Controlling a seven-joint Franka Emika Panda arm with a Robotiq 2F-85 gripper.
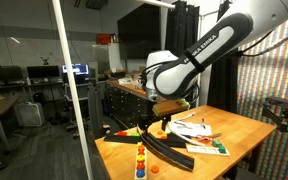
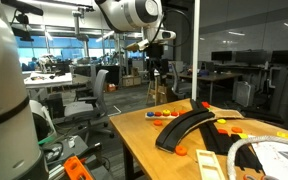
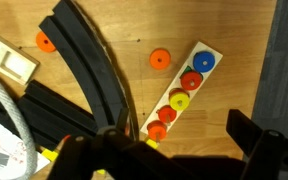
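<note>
My gripper stands open above the table, its black fingers [image 3: 252,132] wide apart with nothing held between them. Below it in the wrist view lies a pale wooden strip [image 3: 210,73] bearing several coloured round pieces, among them a blue one [image 3: 204,60] at the far end and a yellow one [image 3: 179,100] midway. The strip's near end reaches into the space between the fingers in that view. A loose orange disc [image 3: 160,58] rests beside the strip. In exterior view 1 the strip [image 1: 141,162] is at the table's left, with the gripper [image 1: 172,108] higher and to its right.
A long black curved piece [image 3: 89,68] lies left of the strip, with another dark piece [image 3: 56,110] past it. Further left are a wooden frame [image 3: 6,58] and a white curved tube [image 3: 19,125]. Bare tabletop [image 3: 249,70] is on the strip's right.
</note>
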